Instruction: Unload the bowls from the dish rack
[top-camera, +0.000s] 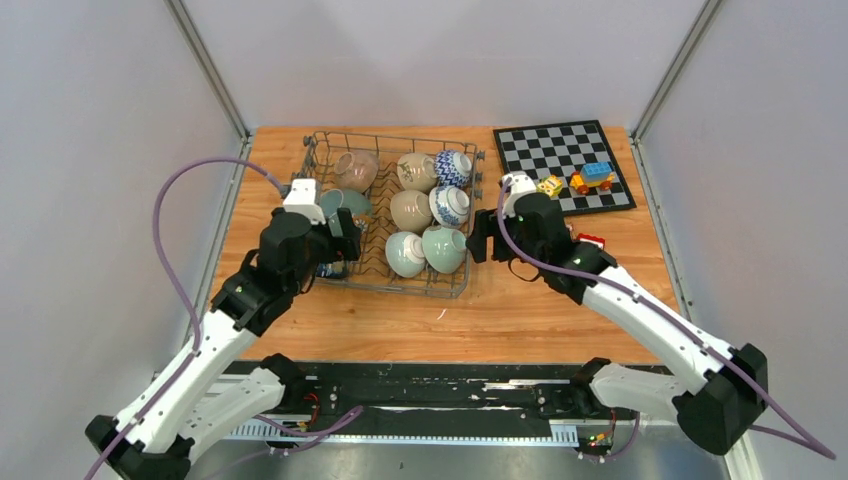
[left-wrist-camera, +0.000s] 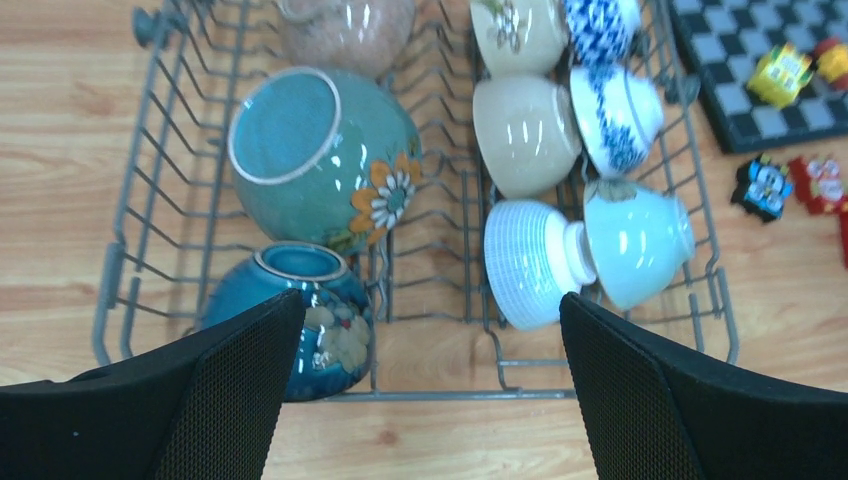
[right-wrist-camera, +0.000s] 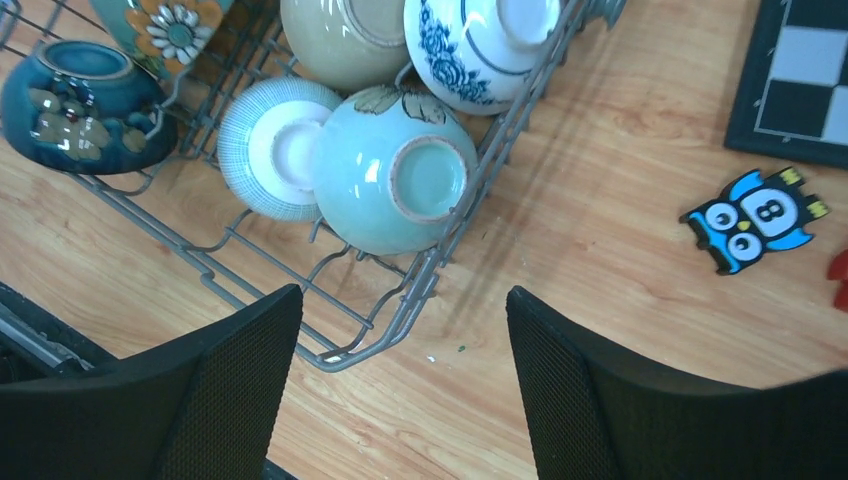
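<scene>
A wire dish rack (top-camera: 390, 288) holds several bowls tipped on their sides. On its right stand a pale green bowl (right-wrist-camera: 372, 170), a ribbed light-blue bowl (right-wrist-camera: 255, 150), beige bowls (top-camera: 410, 211) and blue-and-white bowls (top-camera: 449, 206). The left half has a teal flowered bowl (left-wrist-camera: 330, 165), a dark blue bowl (left-wrist-camera: 330, 345) and a pinkish bowl (top-camera: 356, 170). My left gripper is open over the rack's front left, empty. Just right of the rack's front right corner, my right gripper hangs with its fingers apart, touching no bowl.
A chessboard (top-camera: 530, 150) at the back right carries a yellow toy car (top-camera: 549, 186) and a blue-and-orange toy (top-camera: 594, 176). An owl toy (right-wrist-camera: 755, 218) and a red piece (right-wrist-camera: 840, 280) lie in front of it. The table's front strip is clear.
</scene>
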